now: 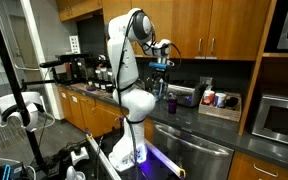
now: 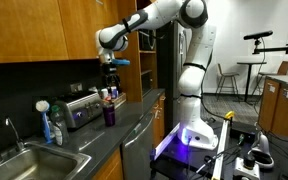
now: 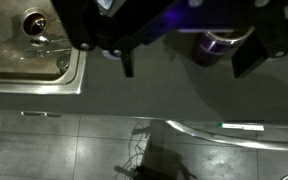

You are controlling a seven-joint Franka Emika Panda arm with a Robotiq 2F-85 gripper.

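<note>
In the wrist view my gripper points down at the dark counter, its two dark fingers spread wide. A purple jar [image 3: 216,43] stands below, between the fingers in that view and nearer the right one. Exterior view 2 shows the same jar [image 2: 109,115] upright on the counter, with my gripper [image 2: 111,77] well above it and apart from it. Seen from exterior view 1, the gripper [image 1: 165,68] hangs in front of the back wall, high over the jar [image 1: 172,105]. Nothing shows held.
A metal sink [image 2: 44,163] lies at one end of the counter, with a blue dish brush and a clear bottle [image 2: 47,128] near it. A toaster [image 1: 184,95] stands along the wall, and a wooden crate [image 1: 221,106] with several items is beside it. The counter's front edge has a dishwasher [image 1: 189,152] below.
</note>
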